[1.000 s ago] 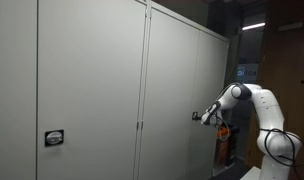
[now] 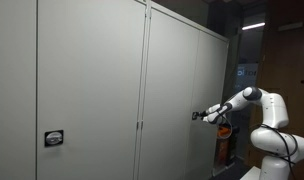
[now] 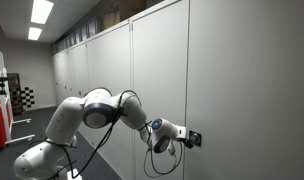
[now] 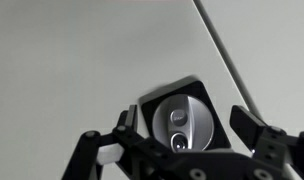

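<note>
In the wrist view a round silver latch handle (image 4: 179,125) on a square black plate (image 4: 148,99) is set in a pale cabinet door, close to the door seam. My gripper stands open in front of it, one finger (image 4: 131,119) to the left of the latch and the other (image 4: 244,126) to the right. Nothing shows gripped between them. In exterior view 2 the gripper (image 3: 186,141) is right by the dark latch (image 3: 196,138); whether it touches cannot be told. Exterior view 1 shows the gripper (image 2: 201,115) at the far door, partly covering the latch.
A tall wall of flat cabinet doors (image 2: 92,90) fills most of the scene. Another latch (image 2: 54,138) sits on the near door at left. Orange equipment (image 2: 223,148) stands below the arm. Open floor (image 3: 12,165) lies at the left of exterior view 2.
The arm's upper bend has shifted to the right over the last second, with the gripper still near the latch. The doors look unmoved.
</note>
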